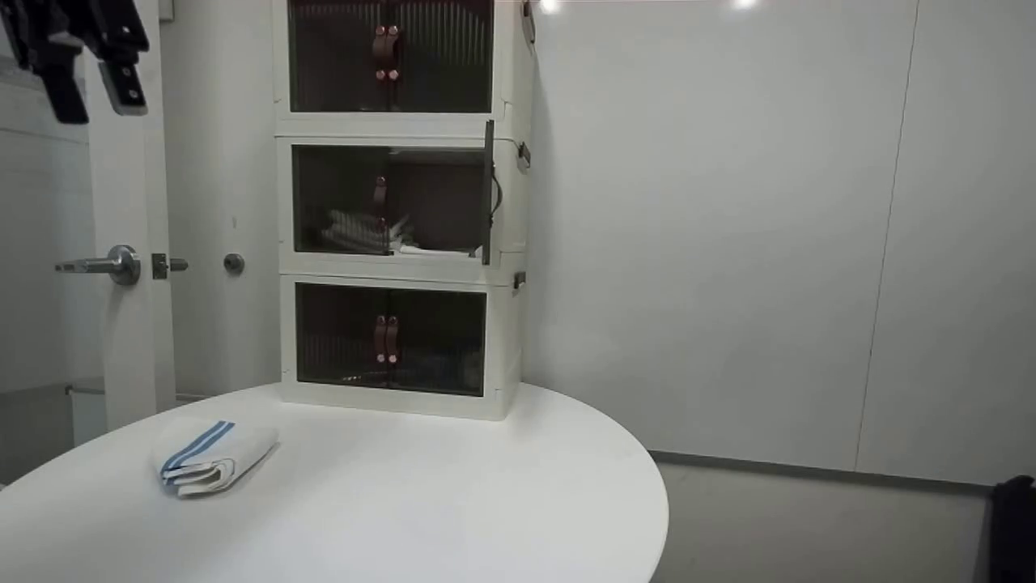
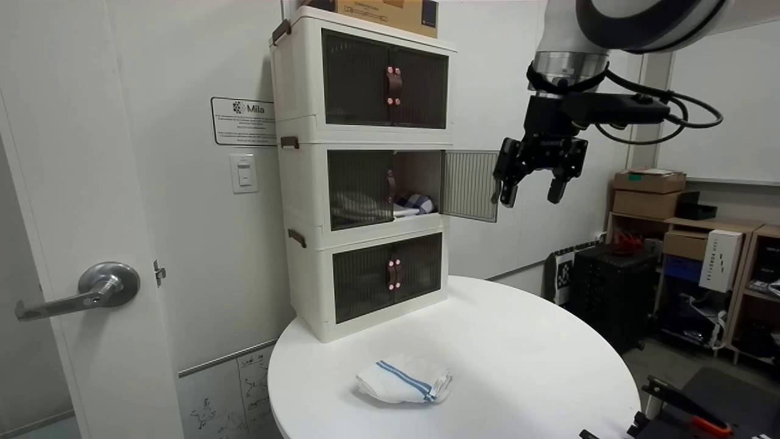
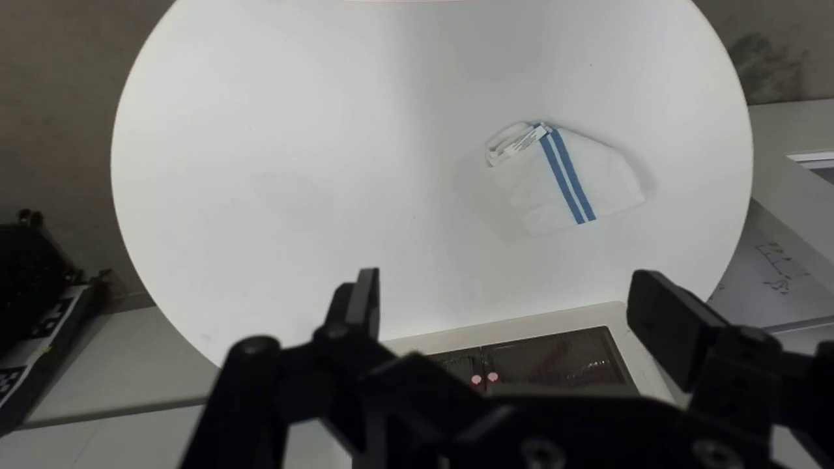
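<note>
A folded white towel with blue stripes [image 2: 402,379] lies flat on the round white table [image 2: 512,366], in front of the cabinet. My gripper [image 2: 534,199] hangs high above the table, well apart from the towel, its fingers spread with nothing between them. In the wrist view the towel [image 3: 567,176] shows beyond the open gripper. The white cabinet [image 1: 507,340] has three tiers. Its middle tier's right door [image 2: 470,184] stands swung outward, and folded cloths [image 2: 417,205] sit inside that tier. The top and bottom tiers have both doors closed.
The open cabinet door sticks out close to my gripper in exterior view 2. A cardboard box [image 2: 387,14] rests on top of the cabinet. Much of the tabletop around the towel is bare. A room door with a metal handle [image 2: 109,285] stands at the left.
</note>
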